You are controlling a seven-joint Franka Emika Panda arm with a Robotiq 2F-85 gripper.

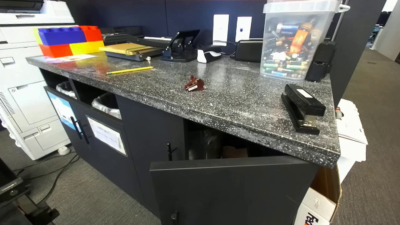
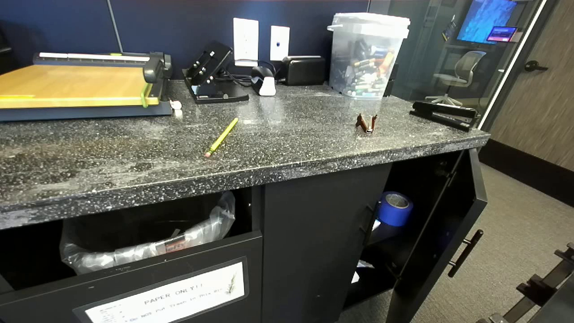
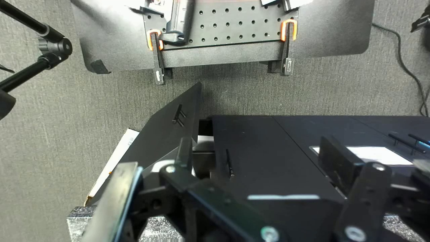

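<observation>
My gripper appears only in the wrist view, with its fingers wide apart and nothing between them. Beyond it in that view are the dark cabinet front and a cabinet door that stands swung out. On the speckled counter lie a dark red staple remover, a yellow pencil and, close to the right end, a black stapler. Inside the open cabinet a roll of blue tape shows in the second exterior view.
Along the counter's back stand a clear bucket of batteries, a hole punch, a paper trimmer and toy blocks. The swung-out door juts into the floor space. A cardboard box sits beside the cabinet.
</observation>
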